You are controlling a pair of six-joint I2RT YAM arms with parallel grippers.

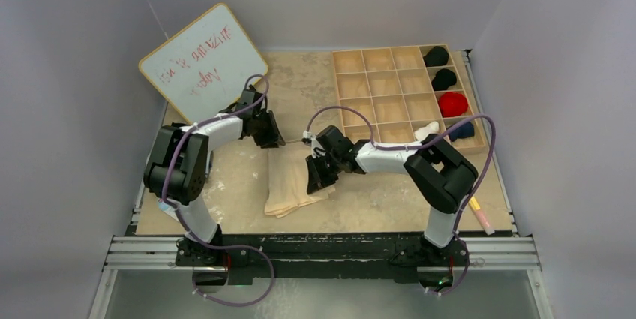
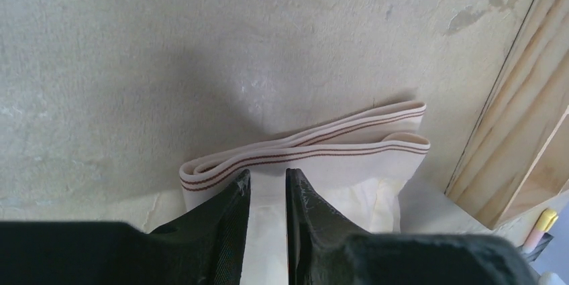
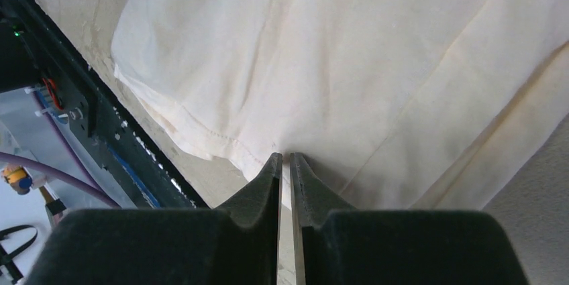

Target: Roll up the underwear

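Observation:
Cream underwear point(image 1: 289, 184) lies folded flat on the table, its striped waistband point(image 2: 322, 149) along the far edge in the left wrist view. My left gripper is over that waistband end, fingertips close together; whether cloth sits between them is unclear. My right gripper is low over the near part of the cloth point(image 3: 335, 64), its fingertips almost together at a seam near the hem.
A wooden compartment box point(image 1: 375, 86) with dark, red and white rolled items stands at the back right. A whiteboard point(image 1: 202, 64) lies at the back left. A marker point(image 1: 480, 214) lies at the right edge.

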